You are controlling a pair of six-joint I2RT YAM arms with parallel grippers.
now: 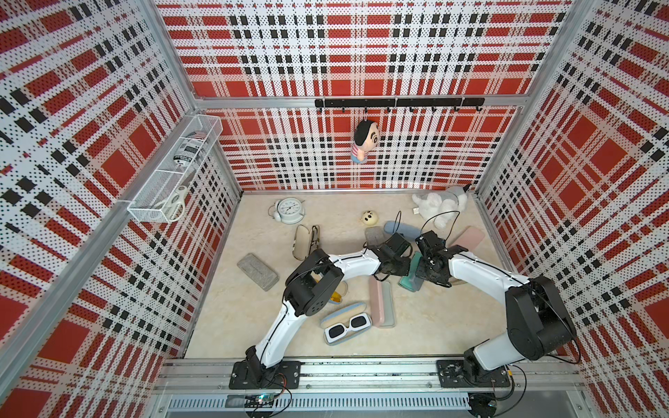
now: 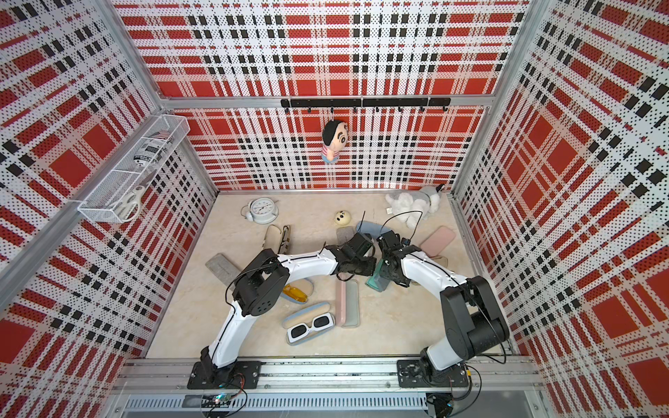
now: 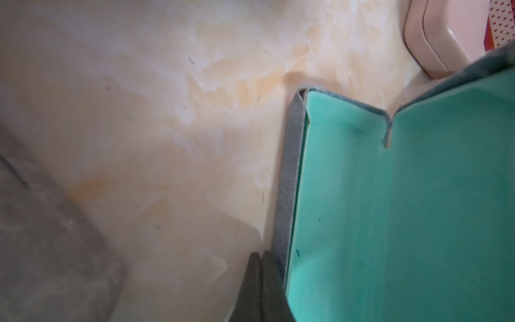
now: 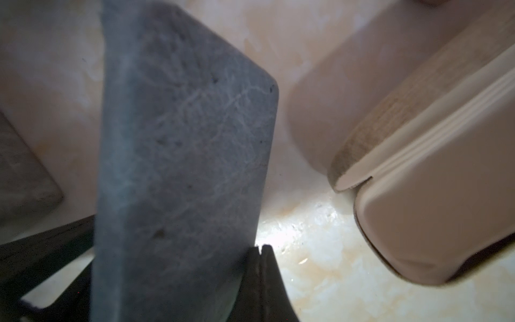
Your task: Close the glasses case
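Observation:
The glasses case (image 1: 411,280), grey outside and teal inside, stands open on the table between my two arms. Its teal interior (image 3: 343,204) fills the right of the left wrist view, one half low and the other raised. My left gripper is shut beside the low half's outer grey wall, very close to it; whether they touch I cannot tell. In the right wrist view the raised lid's grey back (image 4: 182,150) looms large. My right gripper is shut at that lid's edge, with nothing showing between its fingers.
A beige open case (image 4: 429,198) lies right of the right gripper. A grey case (image 3: 43,241) is on the left gripper's other side. Nearby are a pink-and-grey case (image 1: 377,303), a blue case (image 1: 402,230) and white sunglasses (image 1: 348,326). The front right table is clear.

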